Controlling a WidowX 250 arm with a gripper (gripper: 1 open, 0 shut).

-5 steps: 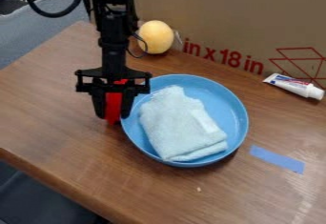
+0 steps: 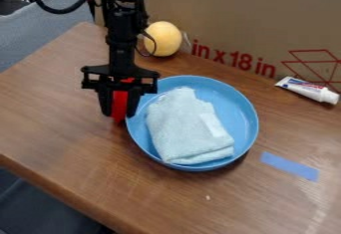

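My black gripper is low over the wooden table, just left of a blue plate, shut on a red object that is partly hidden by the fingers. The plate holds a folded pale blue cloth, which covers much of its middle and left part.
A yellow round object sits at the back by a cardboard box. A toothpaste tube lies at the right, and blue tape is on the table. The front left of the table is clear.
The gripper, red object, plate and cloth have shifted very slightly toward the back; the other objects look unmoved.
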